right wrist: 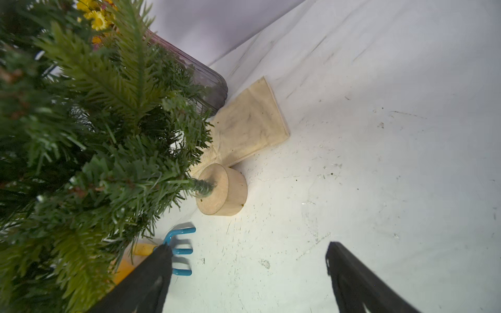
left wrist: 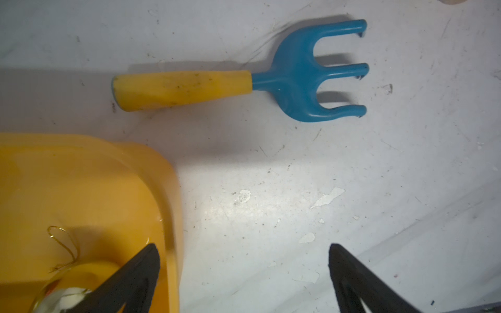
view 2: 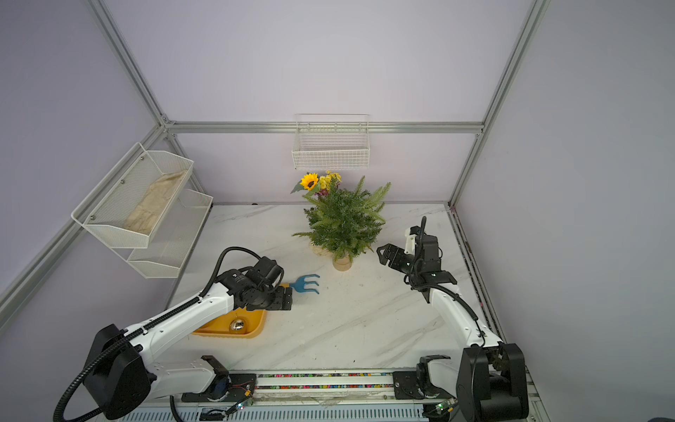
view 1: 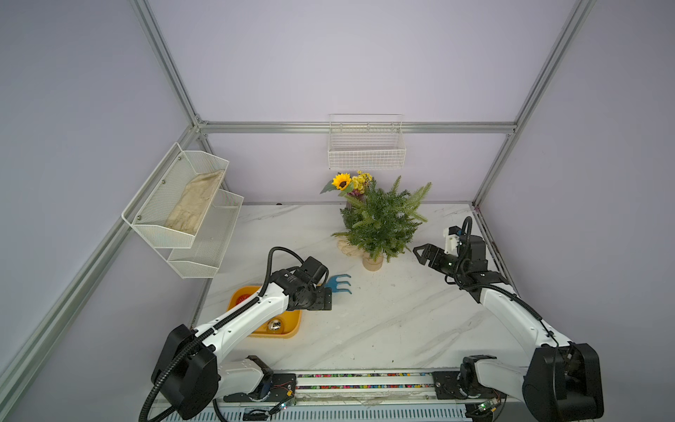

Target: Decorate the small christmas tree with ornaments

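Observation:
The small green tree [view 1: 385,219] stands on a round wooden base [right wrist: 228,190] toward the back middle of the table. Ornaments lie in the orange tray [view 1: 291,327] at the left: a shiny gold one [view 1: 275,324] and a red one [view 1: 242,298]. My left gripper is open above the tray's right edge, bare table between its fingers; a gold ornament with a thread loop [left wrist: 78,281] is partly hidden behind its left finger. Right of the tree, my right gripper hangs open and empty, facing the branches.
A toy fork [left wrist: 300,73] with a yellow handle lies just behind the tray. Behind the tree are a flower pot with a sunflower [view 1: 341,181] and a tan cloth [right wrist: 248,125]. The front middle and right of the table are bare.

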